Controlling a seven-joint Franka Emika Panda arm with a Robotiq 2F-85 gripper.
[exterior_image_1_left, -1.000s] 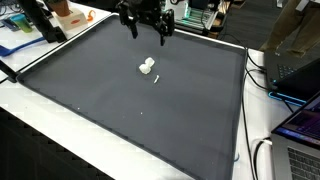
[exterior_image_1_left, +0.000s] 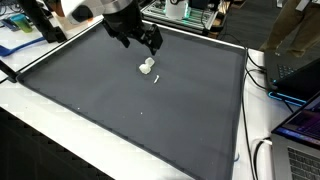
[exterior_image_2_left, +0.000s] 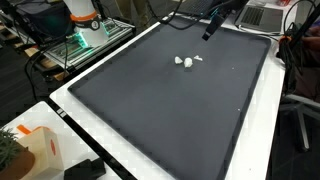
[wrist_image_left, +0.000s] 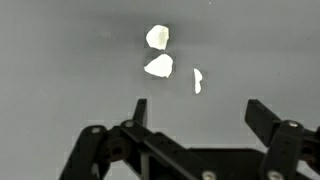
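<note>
Two white pieces lie close together on the dark grey board: a rounded upper piece (wrist_image_left: 157, 37) and a wider lower piece (wrist_image_left: 159, 66). To their right is a thin white sliver (wrist_image_left: 197, 81). My gripper (exterior_image_1_left: 140, 46) stands open above the board, near the white pieces (exterior_image_1_left: 147, 66), with nothing between its fingers. In the wrist view its black fingers (wrist_image_left: 140, 125) sit low in the picture, and all three pieces appear above the gap. From exterior view 2, the pieces (exterior_image_2_left: 187, 62) lie in the open, clear of the gripper.
The dark board (exterior_image_1_left: 140, 115) is otherwise bare, with wide free room around the pieces. A laptop (exterior_image_1_left: 297, 150) and cables lie beyond its right edge. In exterior view 2, a potted plant (exterior_image_2_left: 14, 158) stands at the lower left corner.
Over the last second my gripper has shifted left in exterior view 1 and come slightly lower in the picture. The white pieces have not moved.
</note>
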